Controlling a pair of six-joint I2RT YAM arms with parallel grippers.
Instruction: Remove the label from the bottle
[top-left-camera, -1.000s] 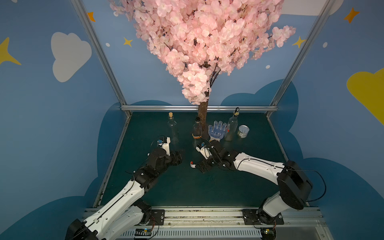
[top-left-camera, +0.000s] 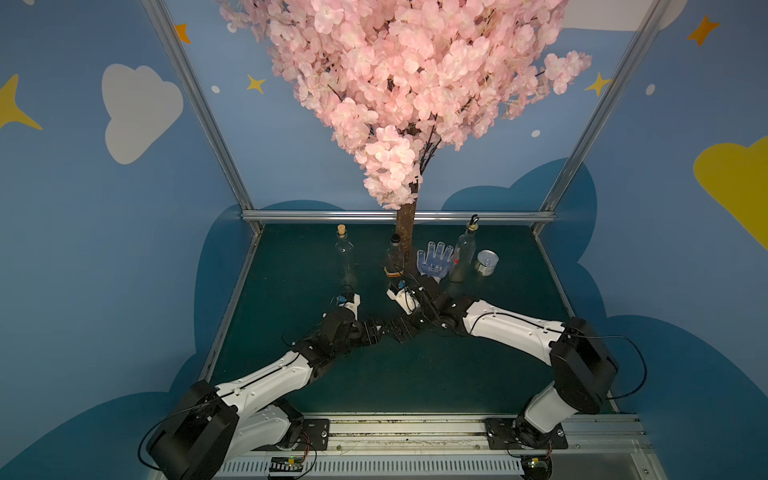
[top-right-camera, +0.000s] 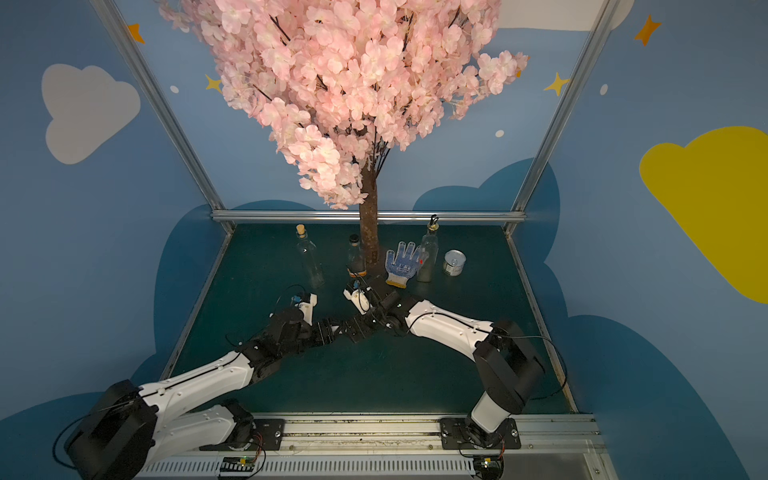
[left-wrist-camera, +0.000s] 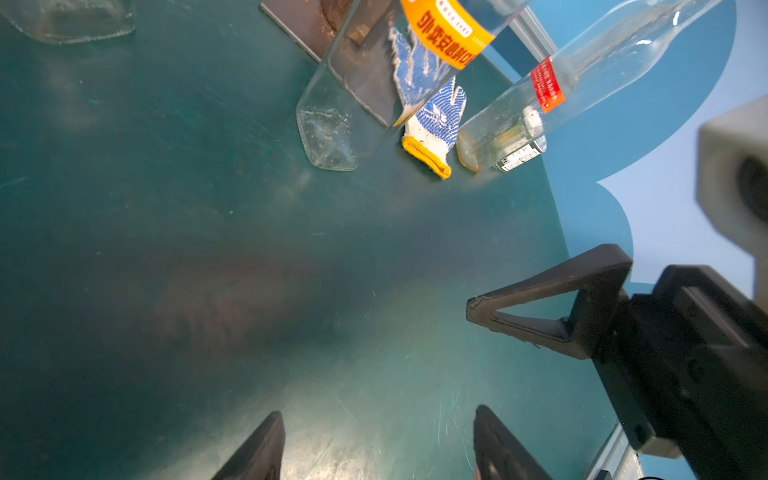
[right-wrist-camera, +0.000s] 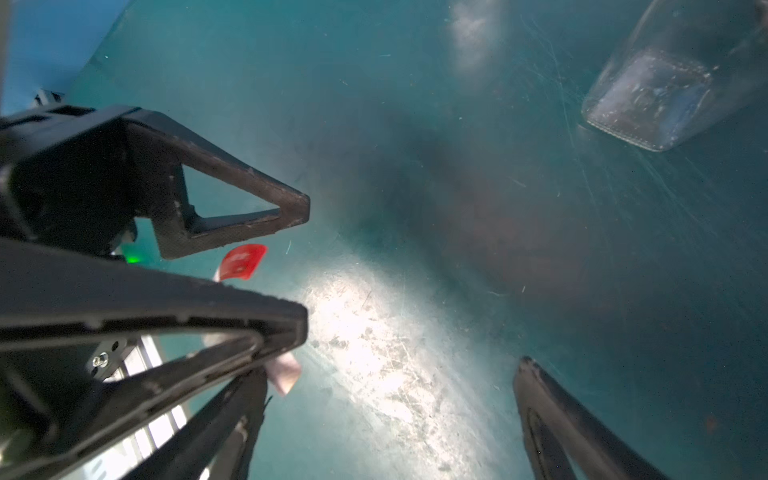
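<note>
A peeled label, red (right-wrist-camera: 242, 261) at one end and white at the other, lies among my gripper fingers in the right wrist view. My left gripper stands open, its fingertips apart, with a sliver of red beside its right finger (left-wrist-camera: 500, 448). My right gripper is spread wide, the white end near its left finger. Part of the label hides behind a left gripper finger (right-wrist-camera: 276, 320); whether it clings there cannot be told. The corked bottle (top-left-camera: 345, 254) looks bare; the dark-capped one bears an orange label (left-wrist-camera: 445, 32).
At the back stand a swing-top bottle (top-left-camera: 464, 254) with a red label, a glove (top-left-camera: 435, 260) and a tin (top-left-camera: 486, 262). The tree trunk (top-left-camera: 405, 228) rises behind. The green tabletop (top-left-camera: 400, 380) in front is clear.
My left gripper has moved right and toward the front, meeting the right one. The label's red end, earlier sticking out from the right gripper, is now hidden between the two in the top left view.
</note>
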